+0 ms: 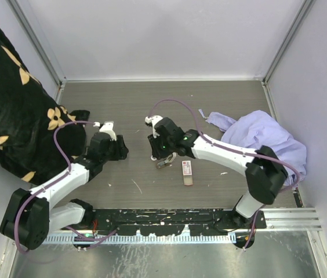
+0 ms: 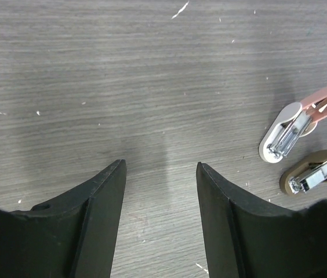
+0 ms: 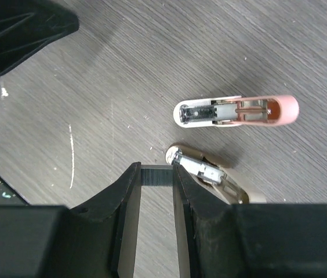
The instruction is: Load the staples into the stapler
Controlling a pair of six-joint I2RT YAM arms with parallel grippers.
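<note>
My right gripper is shut on a small grey strip of staples [image 3: 156, 175], held crosswise between its fingertips above the table. In the right wrist view, a pink and white stapler [image 3: 236, 111] lies open beyond the fingertips, its metal channel showing. A brown stapler [image 3: 210, 175] lies beside it, also opened, closer to the held strip. My left gripper hovers over bare table to the left, fingers open and empty. The left wrist view has the pink stapler [image 2: 302, 119] and brown stapler [image 2: 313, 172] at its right side. From above, the right arm mostly covers the pink stapler.
A staple box [image 1: 187, 172] stands right of the staplers. Purple cloth [image 1: 262, 139] is heaped at the right, and a dark patterned blanket [image 1: 24, 98] hangs at the left. The table's far part is clear.
</note>
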